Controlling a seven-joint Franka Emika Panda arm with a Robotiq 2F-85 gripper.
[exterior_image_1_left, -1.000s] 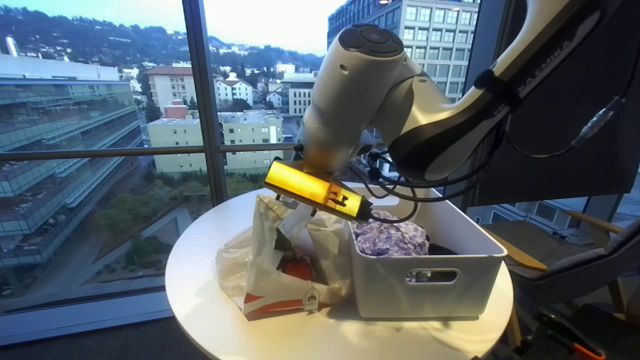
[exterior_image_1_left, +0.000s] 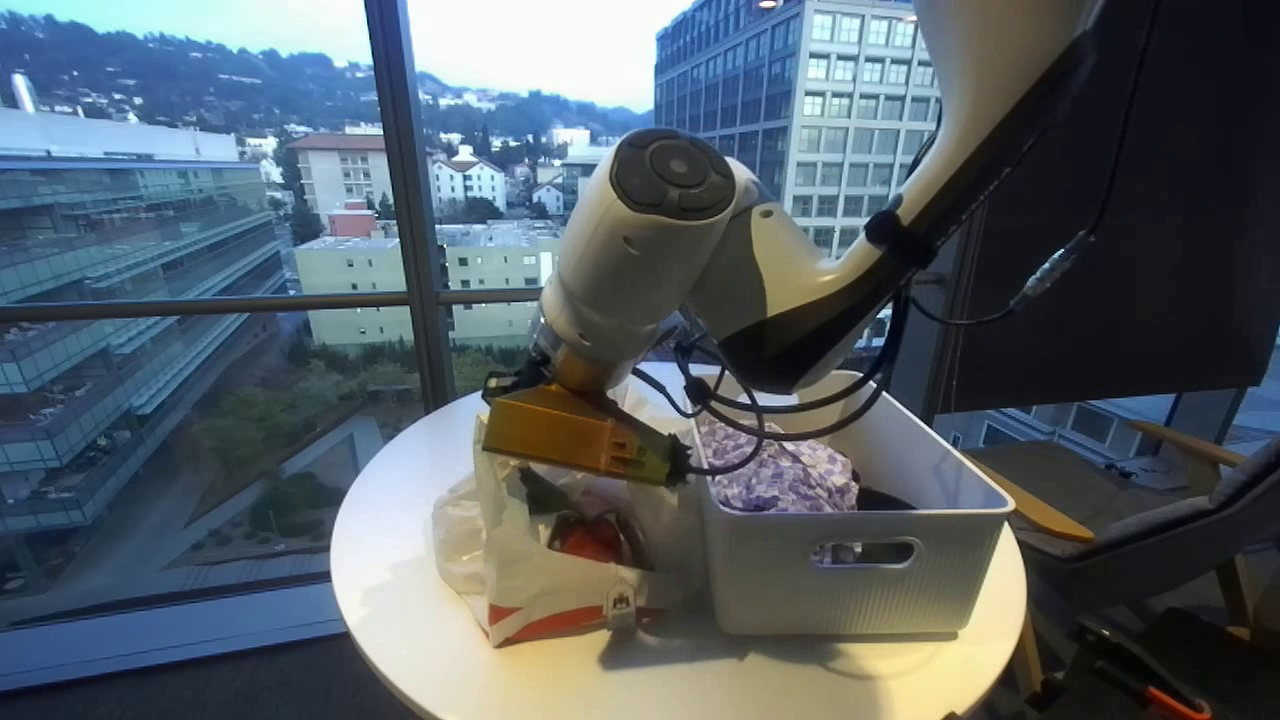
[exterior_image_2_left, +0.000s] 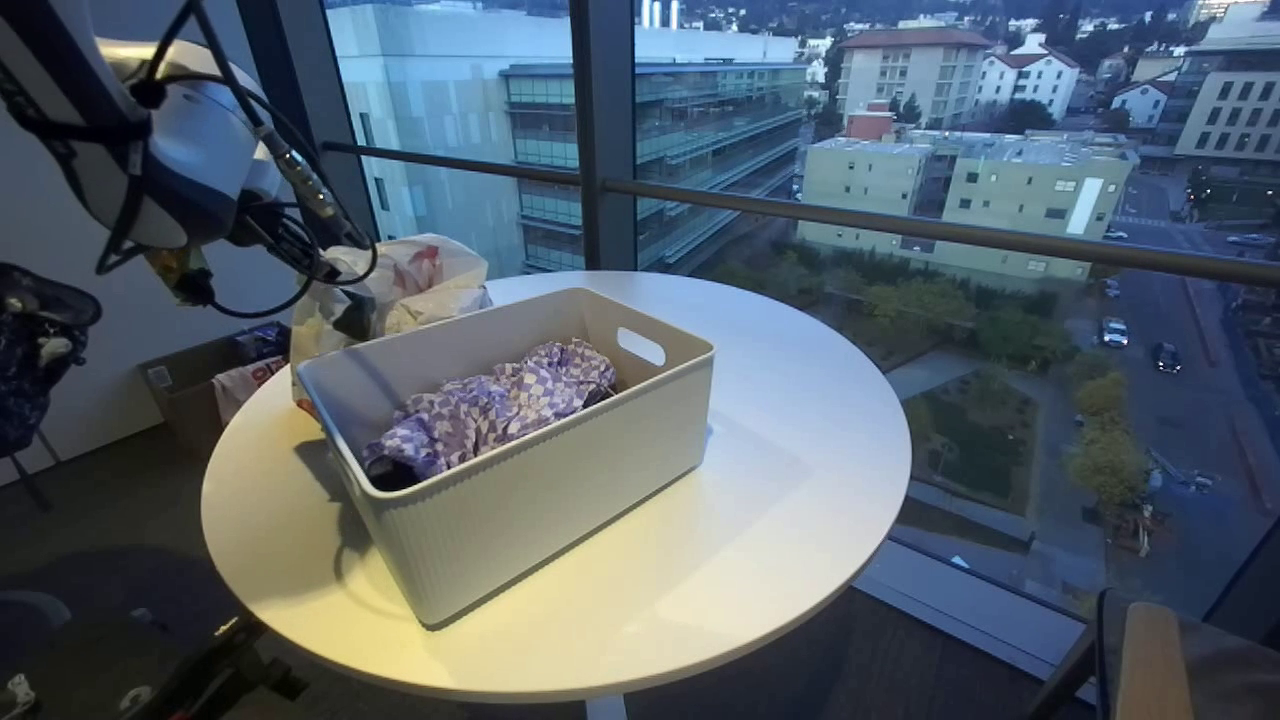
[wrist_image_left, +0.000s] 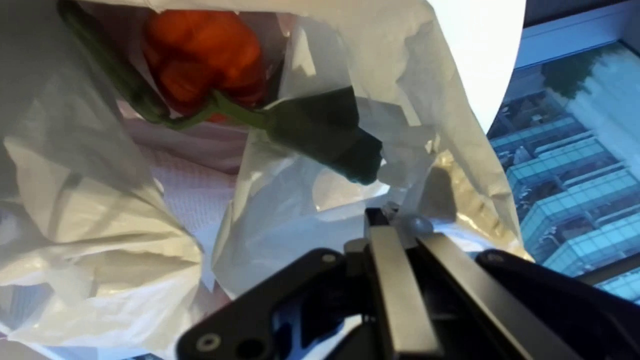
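Note:
A white plastic bag (exterior_image_1_left: 528, 588) with a red stripe stands on the round table, its mouth open. Inside it the wrist view shows a red-orange bundle (wrist_image_left: 204, 54) and a dark green strap-like piece (wrist_image_left: 324, 132). My gripper is over the bag's mouth, shut on what looks like a fold of its thin plastic. The yellow housing (exterior_image_1_left: 576, 432) covers the fingers in exterior view 1. Exterior view 2 does not show the fingertips.
Right beside the bag stands a grey-white bin (exterior_image_1_left: 858, 576) holding a purple-and-white patterned cloth (exterior_image_1_left: 780, 468) and something dark. Bare table (exterior_image_2_left: 780, 480) lies on the bin's far side in exterior view 2. Cables (exterior_image_1_left: 882, 378) loop from the arm above the bin.
In exterior view 1 the arm has come down and left, bringing the yellow housing lower in front of the bag's upper part. The bin has stayed put.

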